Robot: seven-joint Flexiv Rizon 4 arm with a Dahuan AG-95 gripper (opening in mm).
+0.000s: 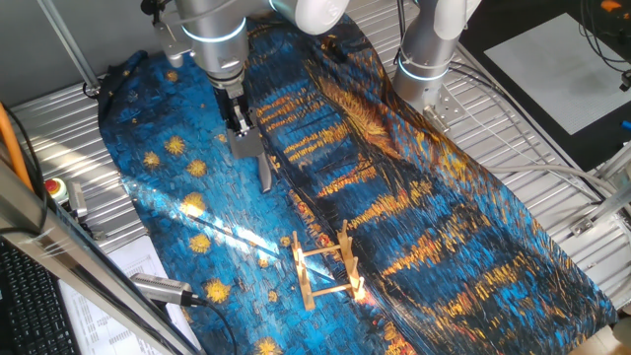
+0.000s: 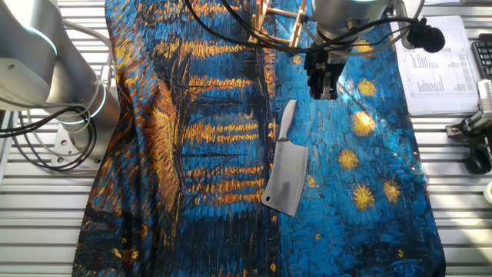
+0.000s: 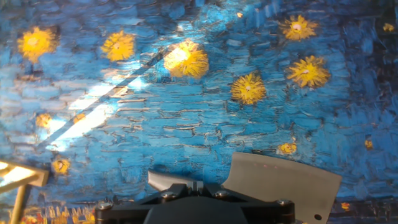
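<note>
A grey metal cleaver (image 2: 288,178) lies flat on the painted cloth, its handle (image 2: 287,119) toward the wooden rack. My gripper (image 2: 323,95) hangs above the cloth, beside the handle in exterior view 2 and apart from it. Seen from exterior view 1, the gripper (image 1: 243,130) overlaps the blade (image 1: 246,146). In the wrist view my gripper has its fingertips together, with nothing visible between them. The black fingers cover the join of the cleaver's handle (image 3: 163,180) and blade (image 3: 280,183). A small wooden rack (image 1: 325,288) stands farther along the cloth.
The blue and orange cloth (image 1: 463,256) has folds on one side; its starry area is mostly clear. My arm's base (image 1: 429,59) stands at the cloth's edge. Cables (image 2: 346,37) hang by my arm. A metal post (image 1: 89,251) and a keyboard (image 1: 35,306) are at the left.
</note>
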